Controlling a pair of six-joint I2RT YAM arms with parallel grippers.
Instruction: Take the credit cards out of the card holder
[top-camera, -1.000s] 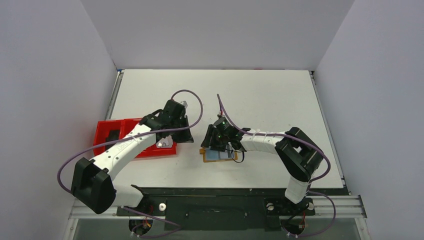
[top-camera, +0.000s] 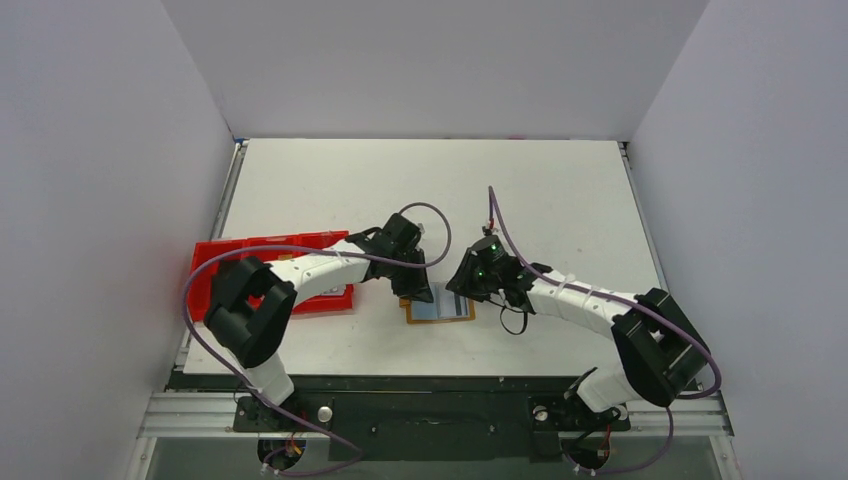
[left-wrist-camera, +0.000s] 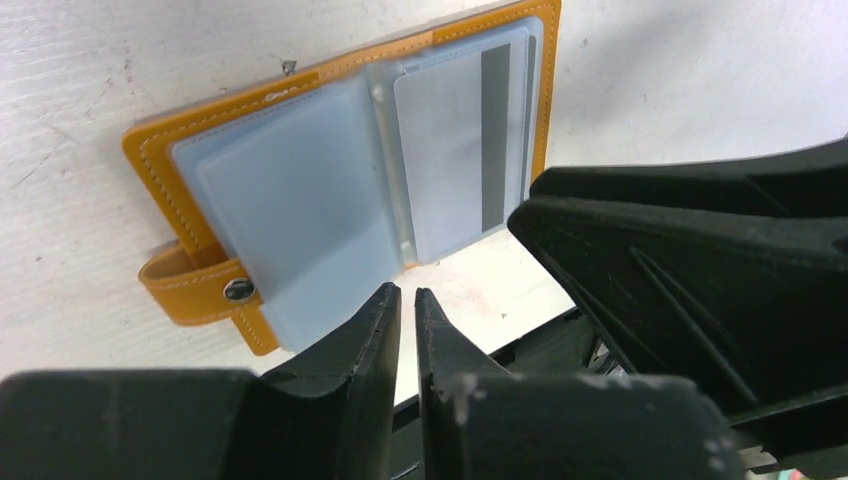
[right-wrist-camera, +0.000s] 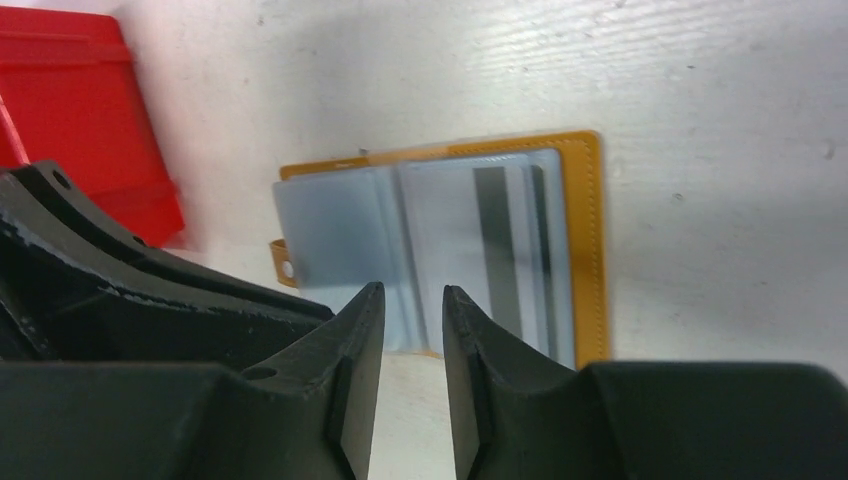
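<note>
The tan card holder (top-camera: 440, 320) lies spread flat on the table, its clear sleeves facing up. Its strap with a snap (left-wrist-camera: 238, 289) is unfastened at the left side. A pale card with a dark stripe (left-wrist-camera: 448, 150) sits in the right-hand sleeve; the left sleeve (left-wrist-camera: 300, 200) looks pale blue. Over the holder's left part is my left gripper, part open, with a narrow gap and nothing between its fingers. My right gripper hovers over the right part, also part open and empty. Neither visibly touches the holder.
A red divided tray (top-camera: 330, 304) with items inside stands at the left. The two grippers are close together, and the right gripper's dark body fills the right of the left wrist view. The table's back and right areas (top-camera: 560, 210) are clear.
My left gripper has moved right from near the red tray to over the holder. The right gripper has shifted right, uncovering the holder's left sleeve. The holder has stayed in place.
</note>
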